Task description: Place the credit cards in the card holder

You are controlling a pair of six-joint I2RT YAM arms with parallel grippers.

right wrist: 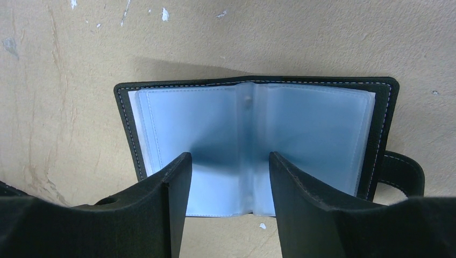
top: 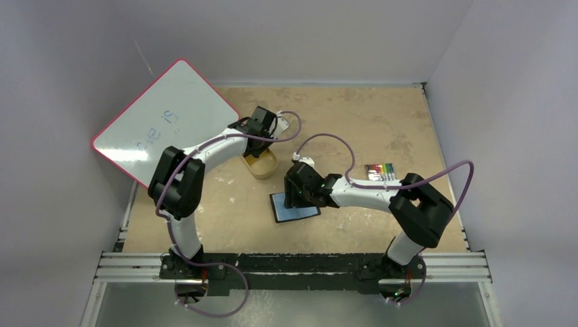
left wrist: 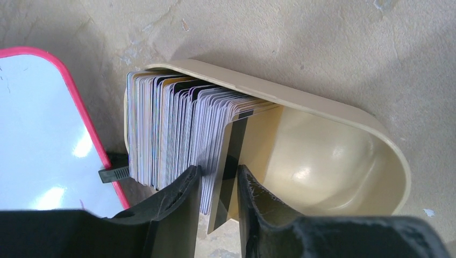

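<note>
A row of cards (left wrist: 172,123) stands on edge, packed into the left part of an oval beige container (left wrist: 395,156) in the left wrist view. Around the front end of that row is my left gripper, part open, the foremost card with a dark stripe (left wrist: 232,150) between its fingers; whether both touch it I cannot tell. The card holder (right wrist: 250,79), dark with pale blue clear sleeves (right wrist: 317,118), lies spread flat in the right wrist view. Over its sleeves my right gripper is open, with nothing held.
Left of the container lies a red-edged whiteboard (top: 167,116), close to it. A pack of coloured markers (top: 380,172) is at the right. Bare table (top: 354,116) stretches across the back.
</note>
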